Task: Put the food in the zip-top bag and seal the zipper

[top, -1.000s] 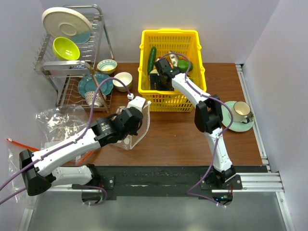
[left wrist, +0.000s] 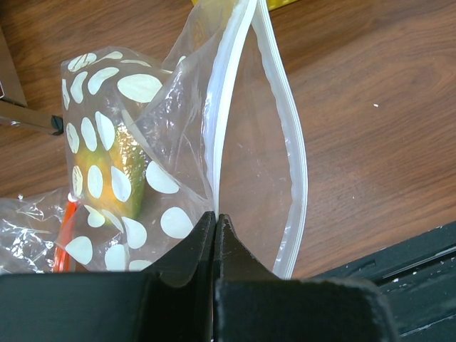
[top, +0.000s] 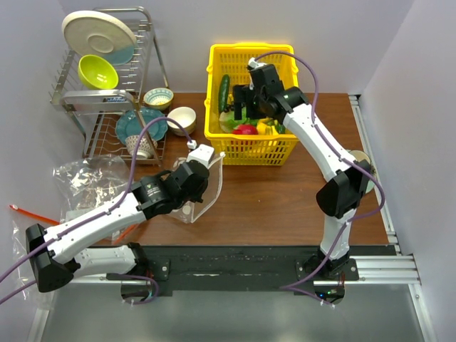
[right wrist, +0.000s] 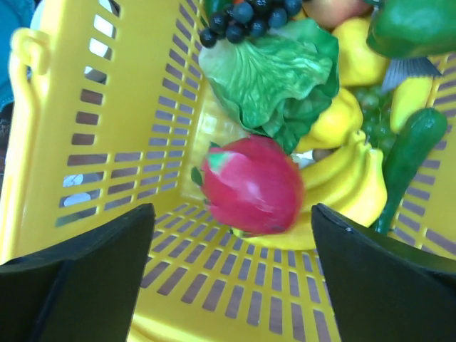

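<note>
In the left wrist view the clear, white-dotted zip top bag [left wrist: 177, 222] stands with its two white zipper lips spread apart. A yellow-green food item [left wrist: 135, 178] shows through its wall. My left gripper is shut on the near zipper lip at its fingertips. Over the yellow basket my right gripper stands open, its fingers well apart. A blurred pink-red fruit [right wrist: 253, 185] appears in the gap, with clear space to both fingers. Beneath and around it are a lettuce [right wrist: 274, 78], bananas [right wrist: 349, 185] and a cucumber [right wrist: 413, 160].
The yellow basket [top: 256, 148] has high slotted walls. A metal dish rack [top: 92, 100] with plates and bowls fills the back left. Another clear bag [top: 89, 182] lies at the left. Bare table lies right of the held bag.
The right arm has shifted up and right. No red item showed at its gripper about a second ago; the pink-red fruit now sits below. The left arm is nearly still.
</note>
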